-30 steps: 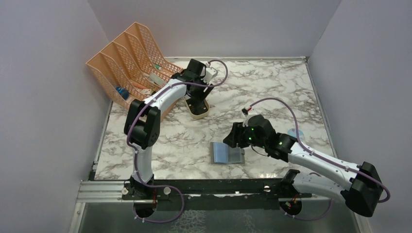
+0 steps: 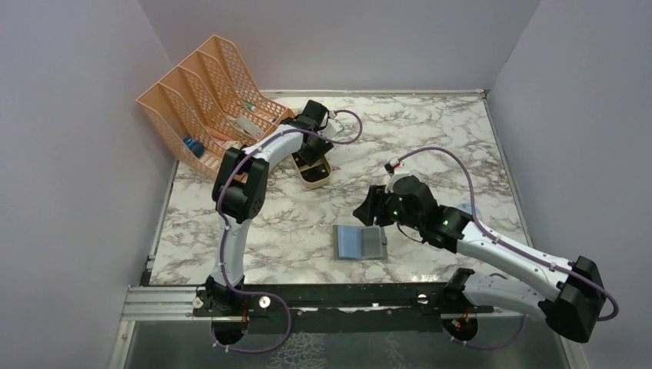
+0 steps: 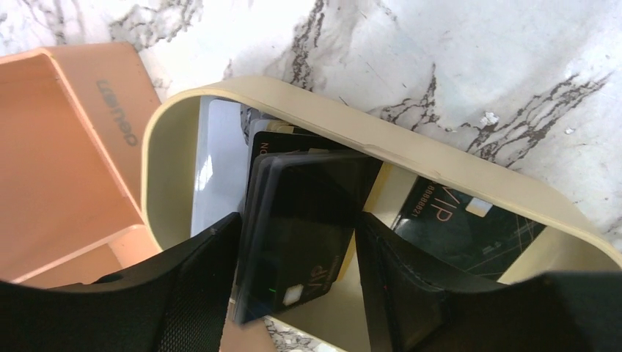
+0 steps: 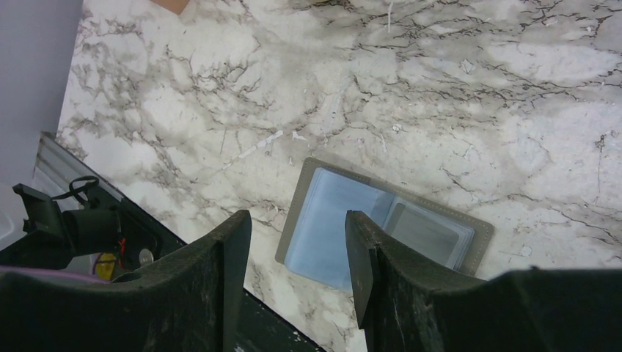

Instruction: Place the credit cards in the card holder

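A cream box (image 3: 433, 158) holds several cards. A black card (image 3: 308, 220) marked VIP lies tilted on top of a stack, between the fingers of my left gripper. Those fingers are close to the card's two long edges; whether they grip it is unclear. Another black VIP card (image 3: 462, 227) lies apart at the right in the box, and pale cards (image 3: 216, 150) stand at its left end. In the right wrist view, the open card holder (image 4: 326, 224), with blue and grey pockets, lies flat below my right gripper, which is open and empty.
An orange basket (image 2: 184, 92) with compartments stands against the box's left side, small items inside it. Around the card holder and at the back right, the marble table (image 2: 430, 123) is clear.
My left gripper has come down into the cream box, its fingers now nearer each other. A pale gap has opened between the black cards. The right arm has shifted only slightly.
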